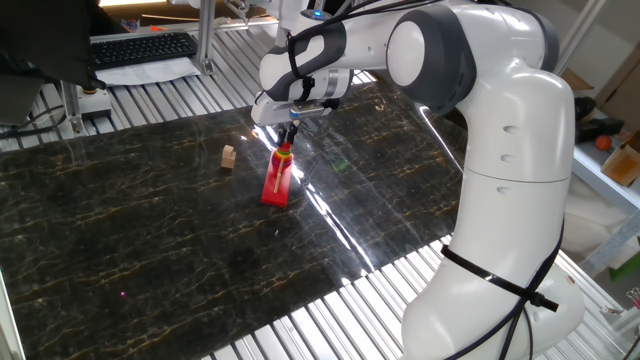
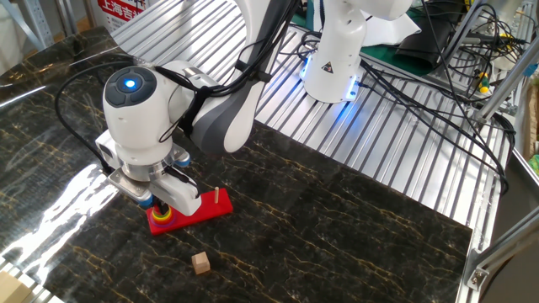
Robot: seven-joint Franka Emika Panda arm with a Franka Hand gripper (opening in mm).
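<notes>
A flat red board (image 1: 273, 194) lies on the dark marbled table; in exterior view 2 the red board (image 2: 192, 218) has a thin upright wooden peg (image 2: 216, 196) near one end. Around its other end sit yellow and reddish rings (image 2: 162, 219), also seen as a small stack of rings (image 1: 284, 154) in exterior view 1. My gripper (image 1: 289, 136) points down right over these rings, its dark fingertips at or just above them. The arm's hand partly covers the fingers in exterior view 2, so their gap and any hold on a ring cannot be made out.
A small wooden block (image 1: 228, 158) stands apart beside the board. Much of the marbled table (image 1: 130, 240) is bare. A keyboard (image 1: 143, 49) lies on the slatted metal surface behind. Loose cables (image 2: 438, 126) run near the robot's base in exterior view 2.
</notes>
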